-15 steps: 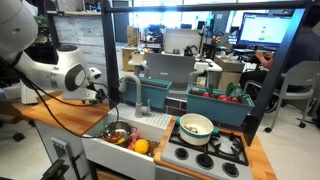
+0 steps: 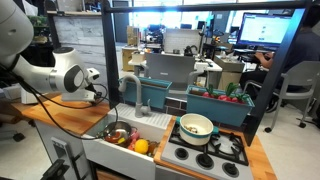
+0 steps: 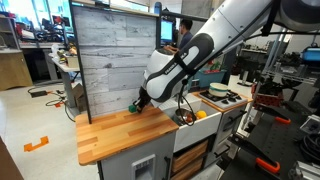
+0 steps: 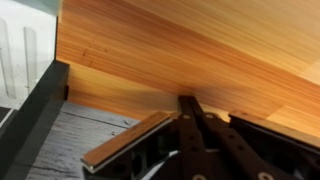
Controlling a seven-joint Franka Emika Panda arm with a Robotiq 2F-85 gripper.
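Observation:
My gripper (image 3: 136,108) is low over the wooden counter (image 3: 120,138), close to the grey plank wall (image 3: 112,75) in exterior view 2. A small green patch (image 3: 132,107) shows at its tip; whether this is an object or part of the gripper is unclear. In the wrist view, dark gripper parts fill the bottom edge, with bare wood (image 4: 190,50) filling most of the frame above them. The finger gap and anything between the fingers cannot be made out.
Right of the counter lies a sink (image 2: 118,158) holding a dark pan (image 2: 122,131) and several fruit-like items, with a faucet (image 2: 138,95) behind. Farther right, a pale pot (image 2: 196,127) stands on the stove (image 2: 206,153). A teal bin (image 2: 218,107) sits behind it.
The arm's white wrist has shifted slightly and the gripper is a little lower by the counter. The sink, pot and bins have not moved.

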